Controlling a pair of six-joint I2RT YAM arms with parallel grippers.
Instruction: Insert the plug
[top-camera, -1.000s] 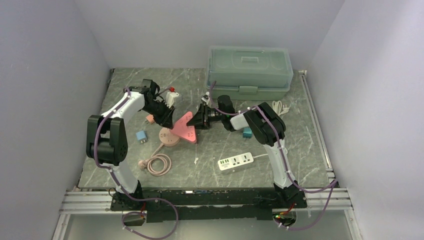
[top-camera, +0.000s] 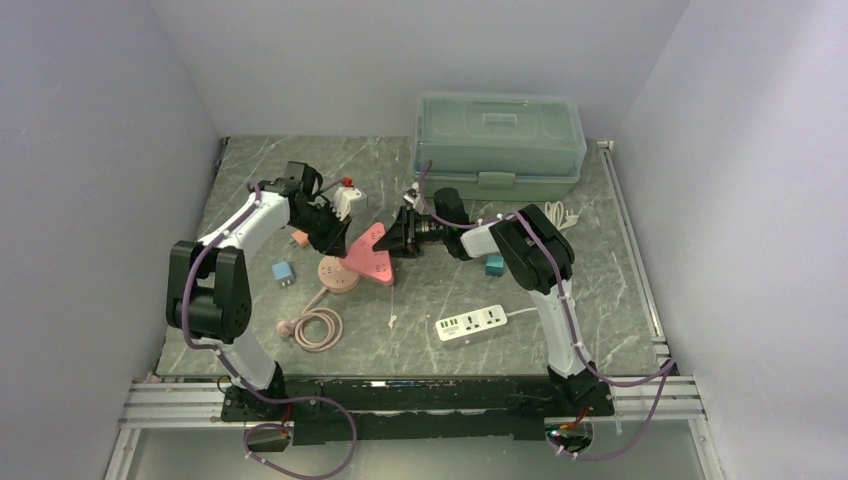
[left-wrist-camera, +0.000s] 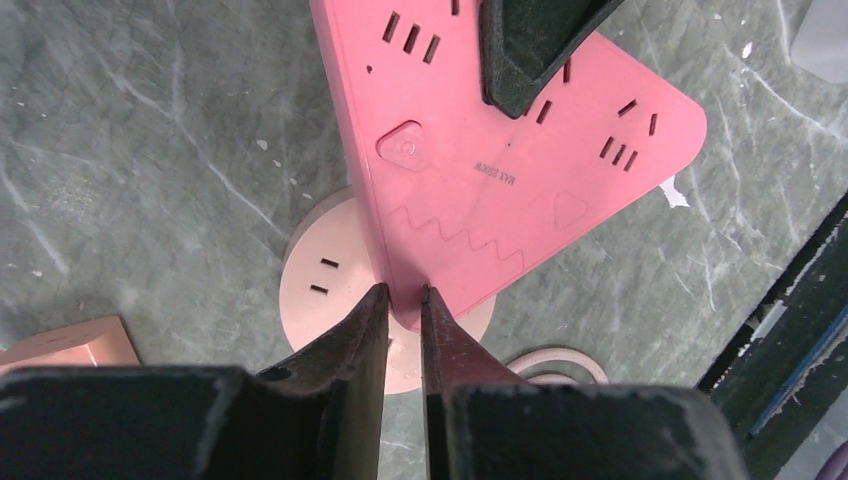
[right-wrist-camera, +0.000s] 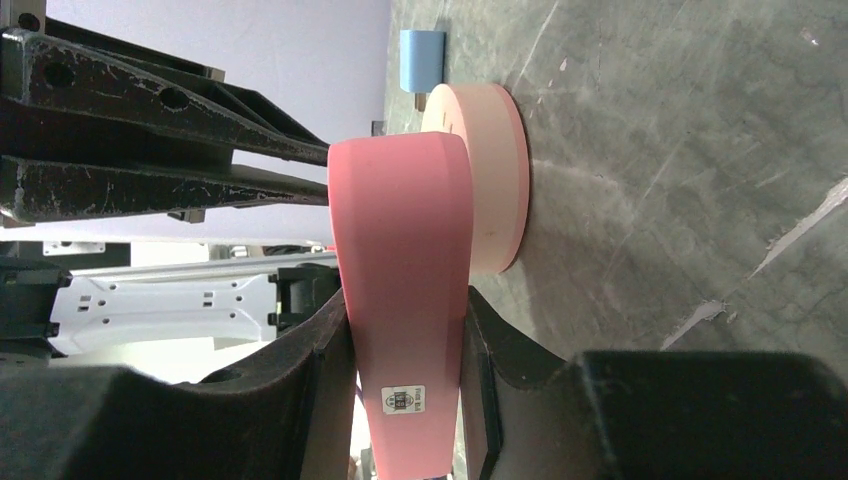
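A pink triangular power strip is held above the table by my right gripper, which is shut on it. In the right wrist view its narrow pink side stands between both fingers. My left gripper is at the strip's lower corner, fingertips slightly parted with the corner showing between them. Whether they press on it cannot be told. Below and partly hidden lies a round beige socket, its cord coiled on the table with the plug at its end.
A blue adapter and an orange one lie on the left. A white power strip is at front right, a teal adapter beside the right arm. The green lidded box fills the back right.
My left arm has shifted very slightly, its gripper staying by the pink strip's corner. The strip and my right gripper stay in place.
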